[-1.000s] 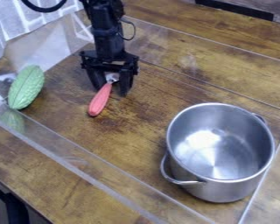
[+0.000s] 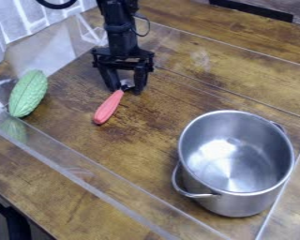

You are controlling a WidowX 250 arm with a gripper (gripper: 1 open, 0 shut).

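Observation:
The black gripper (image 2: 120, 79) hangs low over the wooden table at the upper middle, just at the far end of a pink-handled utensil (image 2: 109, 107). The utensil lies on the table, its far end partly hidden by the gripper. Whether the fingers are open or shut on it is unclear at this size.
A green corn-like object or vegetable (image 2: 29, 93) lies at the left. A large steel pot (image 2: 234, 157) stands at the lower right. Clear plastic walls edge the work area. The middle and back right of the table are otherwise bare.
The gripper has shifted slightly around the utensil's far end. The utensil, the green object and the pot look nearly unchanged.

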